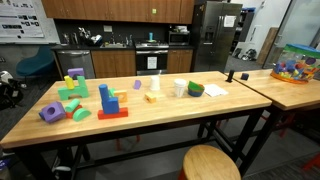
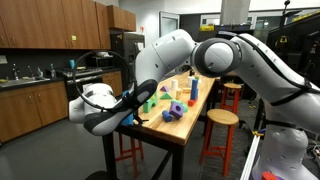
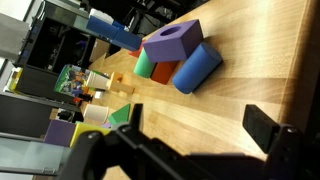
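Beyond the fingertips in the wrist view, a purple block (image 3: 172, 42) with a hole in it rests on the wooden table (image 3: 228, 108). A rounded blue block (image 3: 198, 68) lies close by it. My gripper is open, its dark fingers (image 3: 263, 128) wide apart with only bare wood seen between them. Exterior view 1 has the purple block (image 1: 52, 113) at the table's left front corner, near a green piece (image 1: 81, 115). An upright blue piece (image 1: 104, 93) and a red block (image 1: 113, 113) stand to their right.
Farther along the table are a yellow block (image 1: 152, 97), a white cup (image 1: 180, 87) and a green bowl (image 1: 195, 89). Stools (image 1: 210, 163) stand in front. The table's right part has much free room.
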